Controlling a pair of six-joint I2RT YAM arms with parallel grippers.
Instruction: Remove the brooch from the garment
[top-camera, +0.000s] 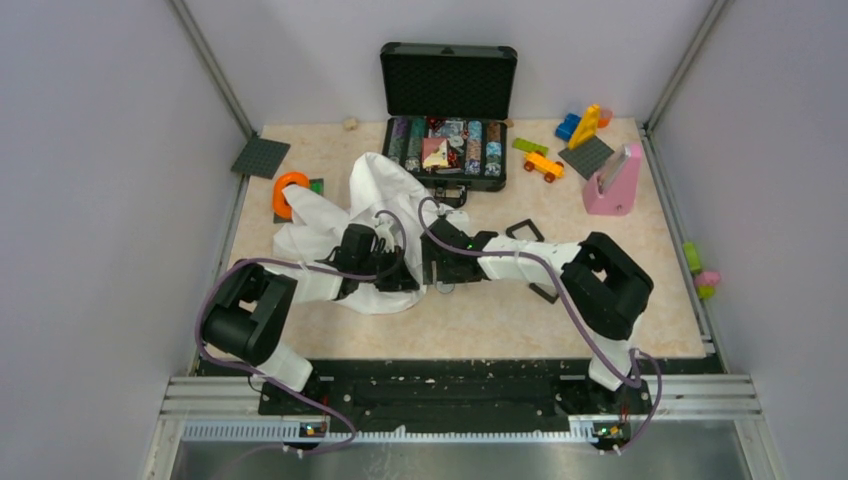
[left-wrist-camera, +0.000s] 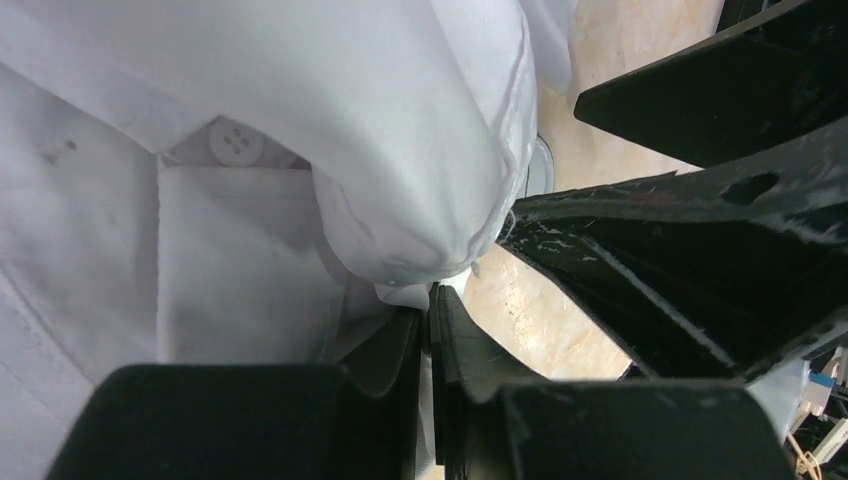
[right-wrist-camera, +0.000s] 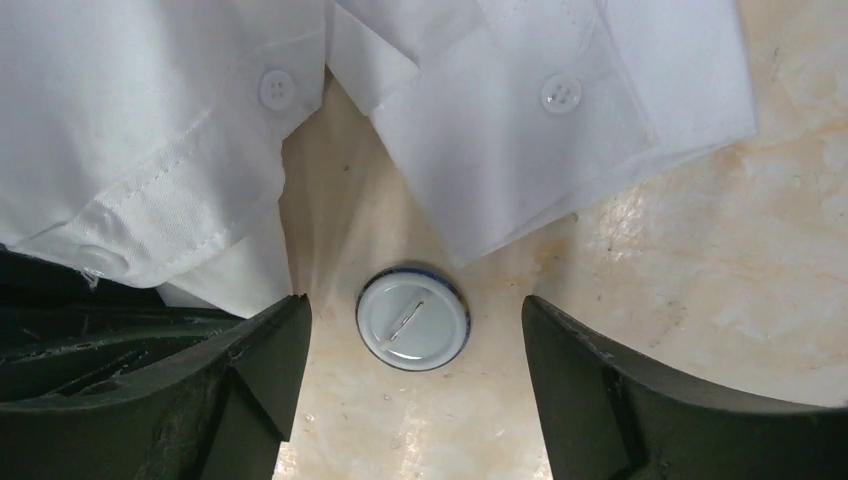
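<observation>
The white garment (top-camera: 375, 190) lies bunched across the left of the table, its buttoned edge filling much of both wrist views. My left gripper is shut on a fold of this white cloth. The round brooch (right-wrist-camera: 413, 325) rests flat on the bare tabletop beside the cloth, apart from it, with its grey back and thin pin facing up. Over it, my right gripper (top-camera: 430, 274) stands open; in the right wrist view one fingertip shows on each side of the brooch, with nothing held. From the left wrist view, only a sliver of the brooch (left-wrist-camera: 541, 168) shows.
An open black case (top-camera: 447, 150) of poker chips stands at the back. To the right are a dark frame (top-camera: 525, 231) under the right arm, a toy car (top-camera: 544, 166) and a pink stand (top-camera: 613, 182). The front middle of the table is clear.
</observation>
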